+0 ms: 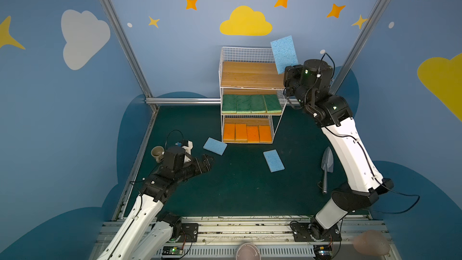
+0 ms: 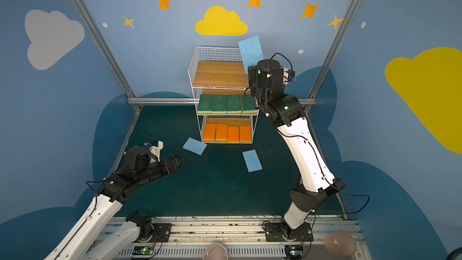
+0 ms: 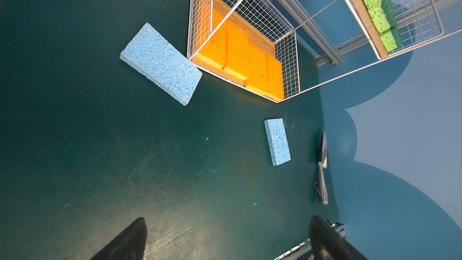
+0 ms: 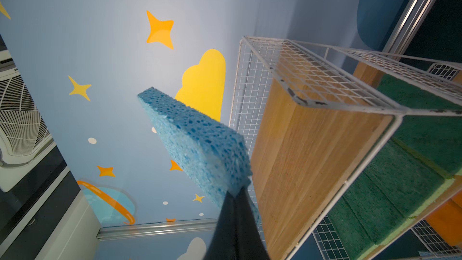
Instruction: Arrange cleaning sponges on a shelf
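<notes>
A blue sponge point(image 4: 192, 139) is pinched upright in my right gripper, shut on it, raised at the top shelf's point(image 1: 245, 74) right end; that shelf is otherwise bare wood. Green sponges point(image 1: 243, 103) fill the middle shelf, orange sponges point(image 1: 240, 132) the bottom one. Two more blue sponges lie on the floor, one point(image 3: 160, 63) left of the rack's front, the other point(image 3: 277, 141) in front of it to the right. My left gripper is open and empty, low at the left, facing them.
The rack's wire sides point(image 2: 193, 67) border each shelf. A trowel point(image 1: 327, 168) lies at the right, a mug point(image 1: 157, 154) at the left behind my left arm. The middle of the green floor is clear.
</notes>
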